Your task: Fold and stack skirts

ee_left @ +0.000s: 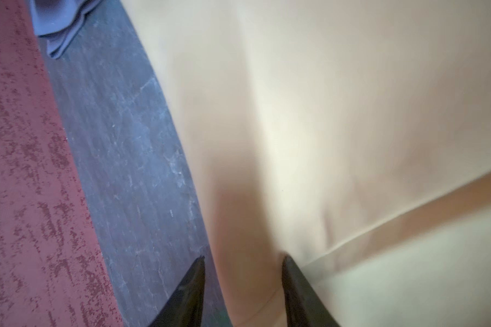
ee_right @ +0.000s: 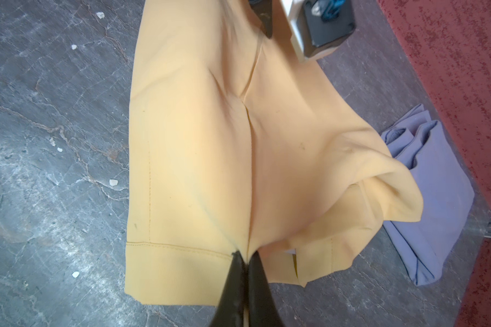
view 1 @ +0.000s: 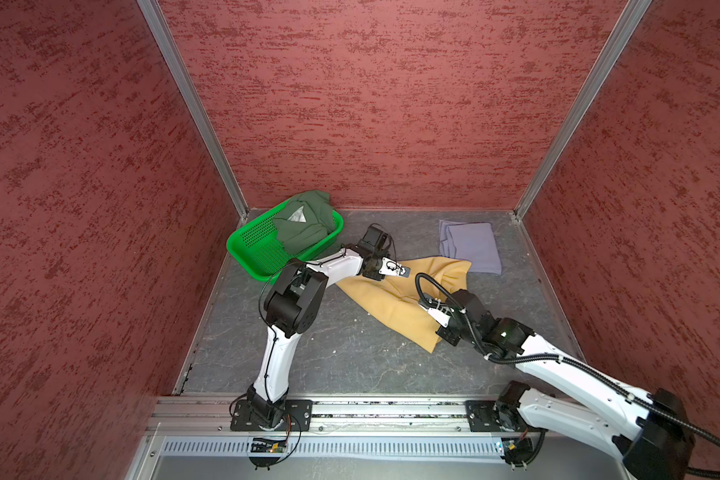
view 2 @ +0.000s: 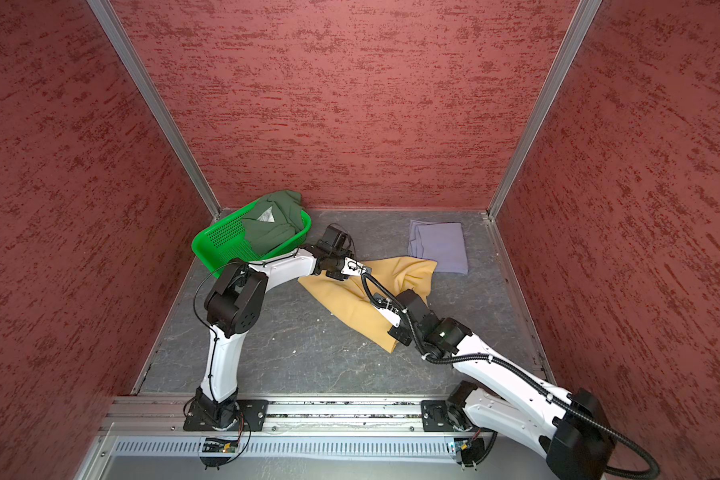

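A yellow skirt [view 1: 384,305] lies rumpled across the middle of the table; in the right wrist view its folds run together at my right gripper, whose fingers are shut on the pinched cloth. Over the skirt's far edge is my left gripper. Its fingers stand apart, with the skirt's hem area [ee_left: 240,272] showing between and beyond them; I see no pinch there. A lilac skirt [view 1: 473,248] lies folded flat at the back right. Dark green cloth [view 1: 304,225] is heaped in the green basket [view 1: 249,257].
The basket stands at the back left, close to the left forearm. Both arms are near each other above the yellow skirt. Bare grey table [view 1: 336,352] shows at the front and at the far right.
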